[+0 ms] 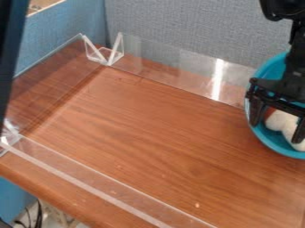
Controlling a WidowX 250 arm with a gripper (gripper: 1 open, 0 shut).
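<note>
A blue bowl [262,134] sits at the right edge of the wooden table. My black gripper [276,103] is over and inside the bowl, with its fingers open above a white and reddish object [287,125] lying in it. The gripper partly hides that object, so I cannot tell whether the fingers touch it.
The wooden table [137,142] is clear to the left of the bowl, bounded by low transparent walls [167,69]. A grey padded wall stands at the back and a blue one at the left. A dark shape covers the upper left edge of the view.
</note>
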